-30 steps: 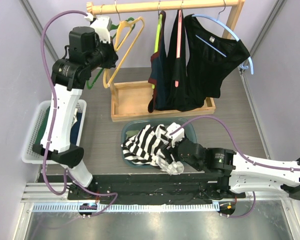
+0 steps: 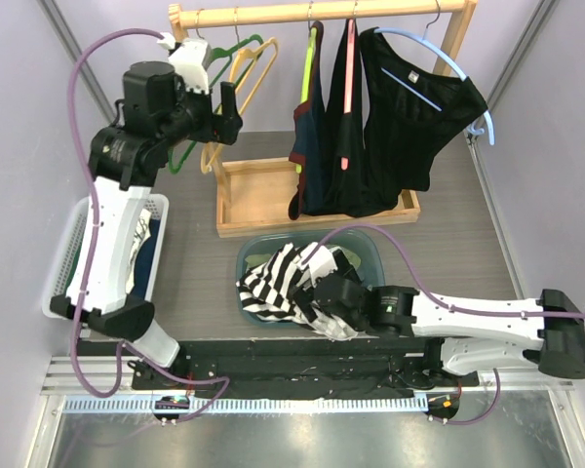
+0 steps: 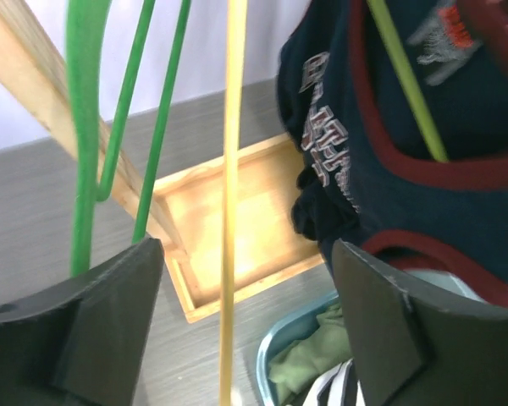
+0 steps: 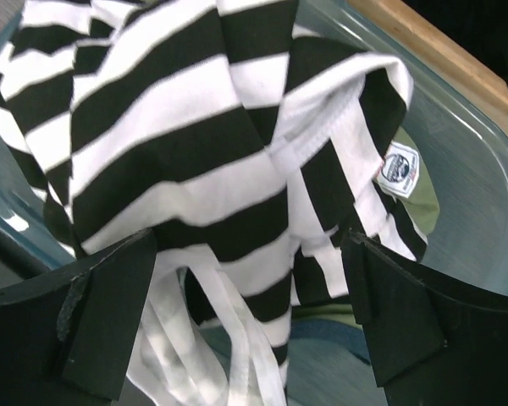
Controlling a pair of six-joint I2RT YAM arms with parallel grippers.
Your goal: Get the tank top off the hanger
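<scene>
My left gripper (image 2: 211, 115) is high at the rack's left, fingers apart, beside a yellow hanger (image 2: 242, 97) and a green hanger (image 3: 80, 169); the yellow bar runs between its fingers in the left wrist view. Dark garments (image 2: 317, 156) on lime and pink hangers and a black top (image 2: 414, 127) on a blue hanger hang to the right. My right gripper (image 2: 322, 268) is open over a striped black-and-white garment (image 4: 178, 144) in the grey bin (image 4: 466, 211).
The wooden rack rail (image 2: 273, 16) spans the back, with its tray base (image 2: 253, 200) below. A white basket (image 2: 63, 273) with cloths stands at the left. Grey floor is clear at the right.
My left arm has shifted slightly relative to the hangers, and is now a little lower in the top view than about a second ago. My right gripper has moved slightly leftward and downward over the bin.
</scene>
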